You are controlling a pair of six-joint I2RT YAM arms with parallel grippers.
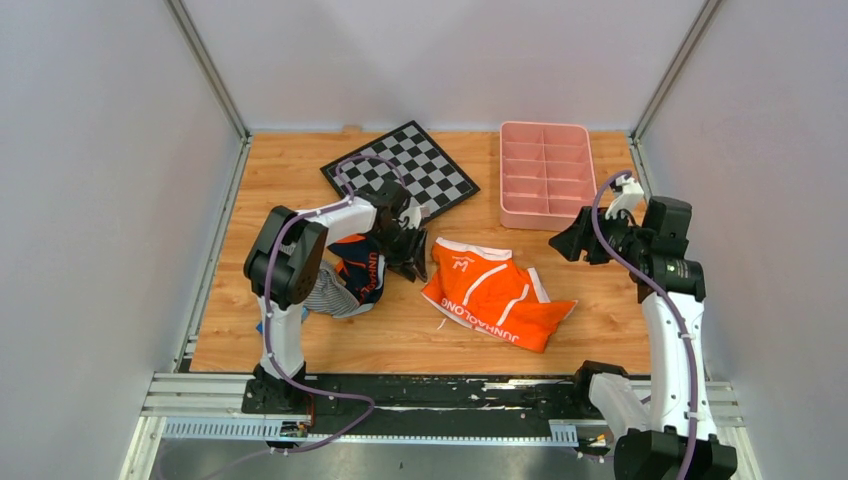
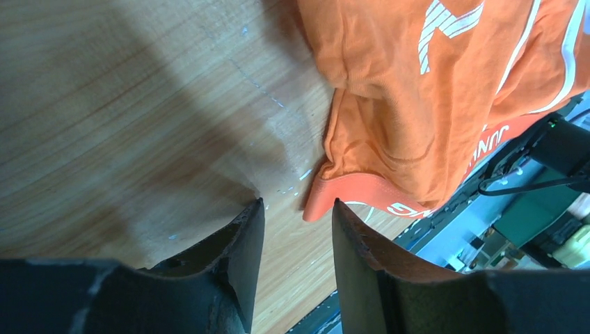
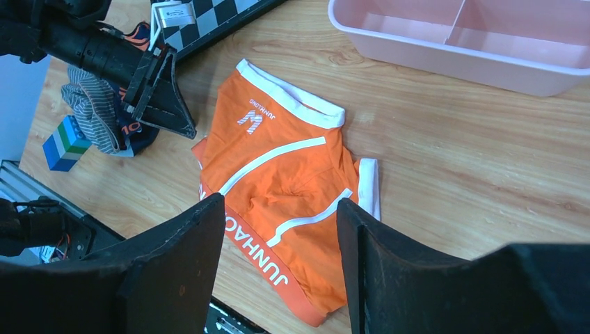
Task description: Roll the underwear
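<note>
Orange underwear (image 1: pixel 490 295) with white trim and lettering lies crumpled flat on the table, right of centre. My left gripper (image 1: pixel 418 268) is low beside its left edge; in the left wrist view its fingers (image 2: pixel 236 257) stand apart, open, with nothing between them, just short of an orange corner (image 2: pixel 323 195). My right gripper (image 1: pixel 565 245) hangs open above and right of the underwear, empty; the right wrist view shows the whole garment (image 3: pixel 278 181) beyond its fingertips.
A pink compartment box (image 1: pixel 545 210) stands at the back right, a checkerboard (image 1: pixel 440 180) at the back left. Dark and striped cloths (image 1: pixel 330 295) lie under the left arm, with coloured blocks (image 3: pixel 62 149) nearby. The table's right part is otherwise clear.
</note>
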